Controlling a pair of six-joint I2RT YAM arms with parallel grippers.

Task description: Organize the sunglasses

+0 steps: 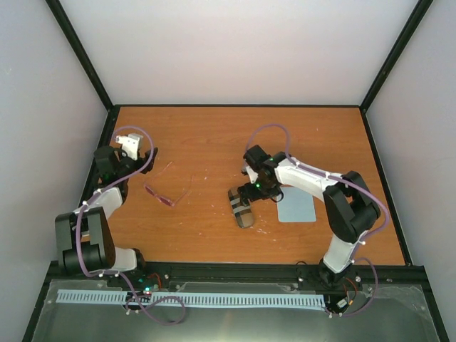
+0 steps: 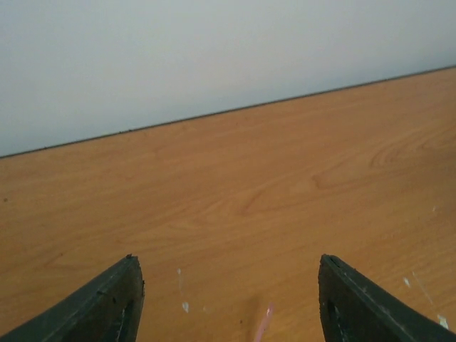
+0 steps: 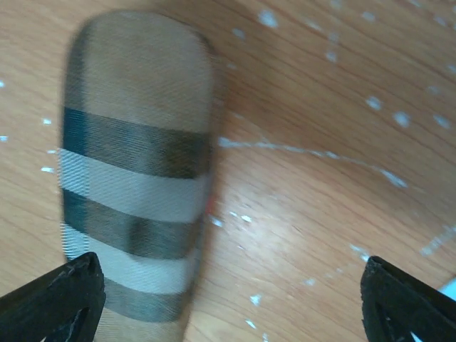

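Pink sunglasses (image 1: 164,199) lie unfolded on the left part of the wooden table, a temple tip (image 2: 262,320) showing at the bottom of the left wrist view. My left gripper is raised near the table's left side, open, nothing between its fingers. A striped fabric case (image 1: 241,216) lies at the middle front. My right gripper is open directly over this case (image 3: 132,185), which fills the left half of the right wrist view, one finger over its edge.
A light blue square cloth (image 1: 298,211) lies right of the case, partly behind the right arm in the top view. The back of the table (image 1: 228,132) is clear. Walls border the table's sides and back.
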